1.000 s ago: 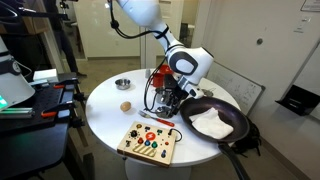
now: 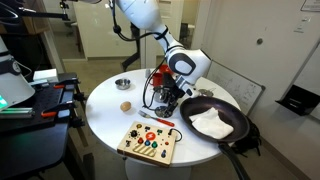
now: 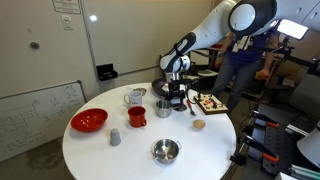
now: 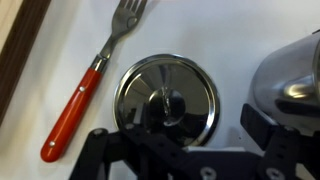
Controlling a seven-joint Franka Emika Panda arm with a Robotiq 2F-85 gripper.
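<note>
A round metal lid (image 4: 190,88) with a small loop handle lies flat on the white table. My gripper is open above the lid's near side, its dark fingers (image 4: 262,125) spread apart with nothing visibly held. Whether a finger touches the lid I cannot tell. In exterior view 1 the gripper (image 2: 175,96) points down at the table between the fork and the pan. The fork (image 4: 78,108), with its red handle, lies to the left of the lid in the wrist view. A shiny metal pot (image 4: 285,85) stands close on the right.
A black pan (image 2: 207,122) with a white cloth-like thing in it sits at the table's edge. Nearby lies a wooden board (image 2: 138,148) with coloured knobs. A red mug (image 3: 137,118), a red bowl (image 3: 90,121) and a silver bowl (image 3: 166,152) stand farther off, with bare table between.
My arm has shifted only slightly near the lid over the last second. The objects on the table look unmoved.
</note>
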